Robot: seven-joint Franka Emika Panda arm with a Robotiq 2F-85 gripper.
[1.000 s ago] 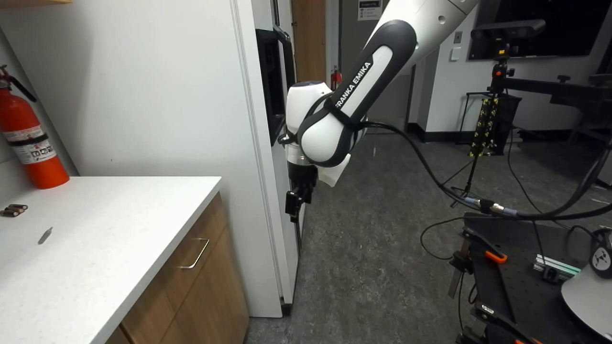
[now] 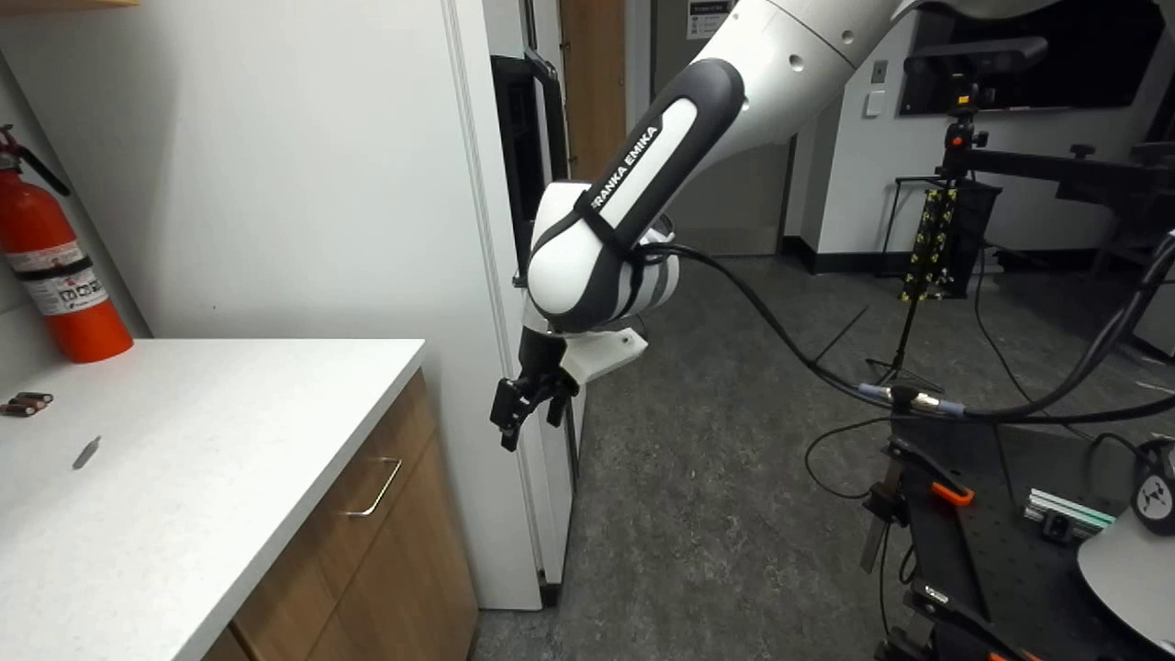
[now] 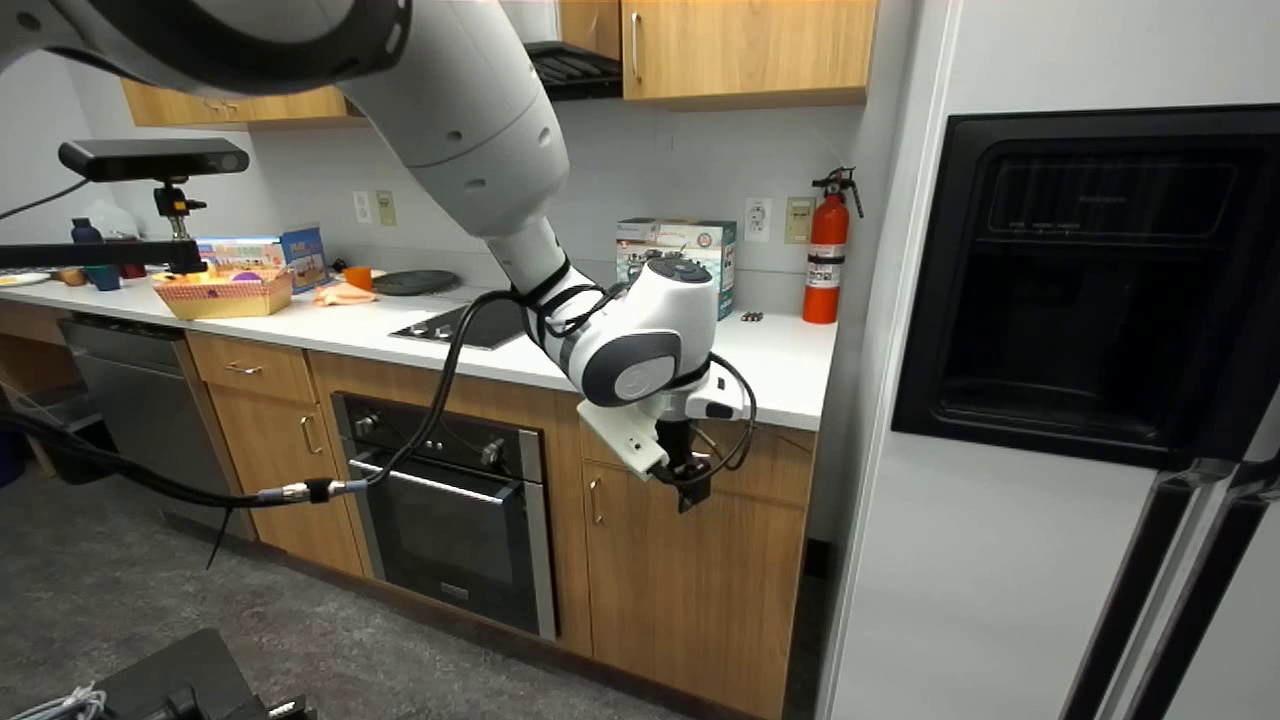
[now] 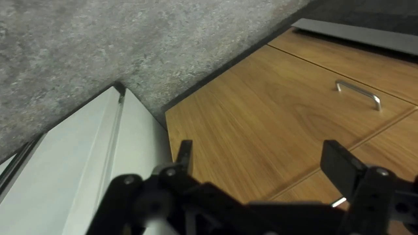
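Observation:
My gripper [image 2: 533,424] hangs open beyond the counter's right edge, beside the fridge. In the wrist view its black fingers [image 4: 340,164] are spread wide, with nothing between them. Past them are the wooden cabinet door [image 4: 250,117] and, at lower right, part of a drawer front. A metal door handle [image 4: 358,90] shows at upper right, apart from the fingers. From the first exterior view, the drawer handle [image 2: 380,488] sits below and left of the gripper, some way off. In the second exterior view the gripper [image 3: 686,486] appears in front of the cabinet.
The white counter [image 2: 220,441] carries a fire extinguisher [image 2: 57,259], several batteries [image 2: 27,403] and a small grey object [image 2: 86,453]. A tall white fridge [image 3: 1008,540] stands to the right of the cabinets. Floor [image 2: 705,496] lies open between the counter and the black table [image 2: 1008,474].
In the first exterior view, the arm has moved left toward the counter and slightly lower. The gripper has turned, so its fingers now show apart. The counter objects have not moved.

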